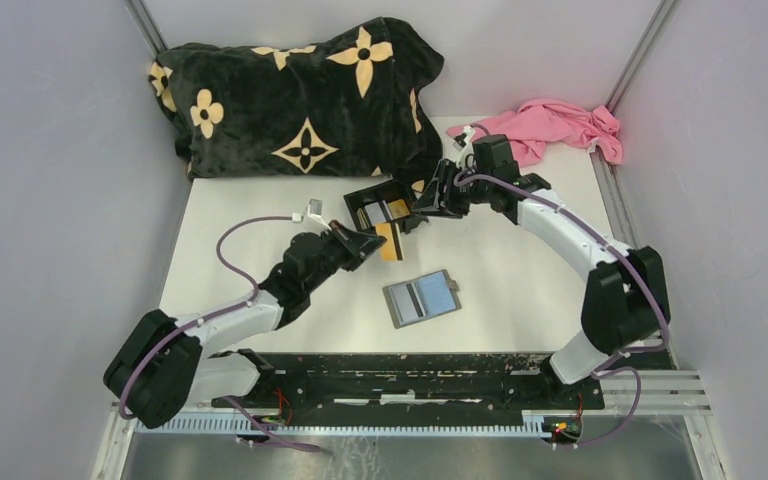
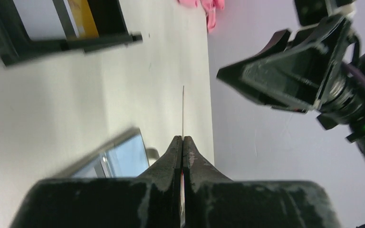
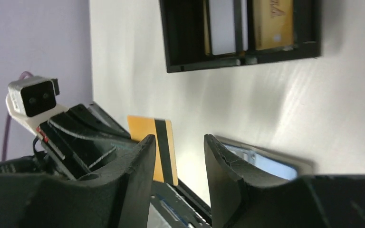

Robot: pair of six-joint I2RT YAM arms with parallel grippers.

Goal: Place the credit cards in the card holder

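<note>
An orange card with a dark stripe (image 1: 390, 241) is held by my left gripper (image 1: 360, 243); in the left wrist view it appears only as a thin edge between the shut fingers, and in the right wrist view (image 3: 148, 127) it stands out beside that gripper. The black box (image 3: 180, 64) holds white and gold cards. A grey card holder (image 1: 390, 305) with blue and light panels lies nearer the front. My right gripper (image 1: 438, 205) is open with nothing between its fingers, beside the box's right end.
A dark patterned cushion (image 1: 250, 110) fills the back left, and a pink cloth (image 1: 550, 125) lies at the back right. Bare white table surrounds the card holder and stretches to both sides.
</note>
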